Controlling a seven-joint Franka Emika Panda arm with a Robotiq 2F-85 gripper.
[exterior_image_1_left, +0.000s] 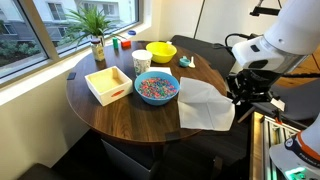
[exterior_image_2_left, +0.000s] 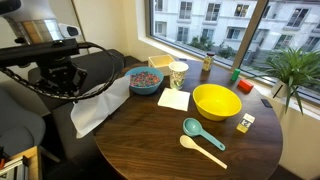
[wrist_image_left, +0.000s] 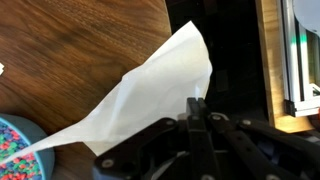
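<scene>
A white sheet of cloth or paper (wrist_image_left: 150, 88) lies partly on the round table and reaches past its edge. In the wrist view, my gripper is shut at the sheet's near side, with the material running up to the fingertips. From exterior view 1, the sheet (exterior_image_1_left: 205, 105) rises and folds toward the gripper (exterior_image_1_left: 237, 97) at its right corner. Exterior view 2 shows the sheet (exterior_image_2_left: 98, 107) sloping over the table's edge below the arm. The exact pinch is hidden by the dark fingers.
Beside the sheet stands a blue bowl (exterior_image_1_left: 156, 88) of colourful pieces. A cream box (exterior_image_1_left: 108, 84), white cup (exterior_image_2_left: 178, 74), yellow bowl (exterior_image_2_left: 216, 102), teal spoon (exterior_image_2_left: 203, 133) and wooden spoon (exterior_image_2_left: 202, 150) occupy the dark table (exterior_image_1_left: 130, 118). The table's near side is bare.
</scene>
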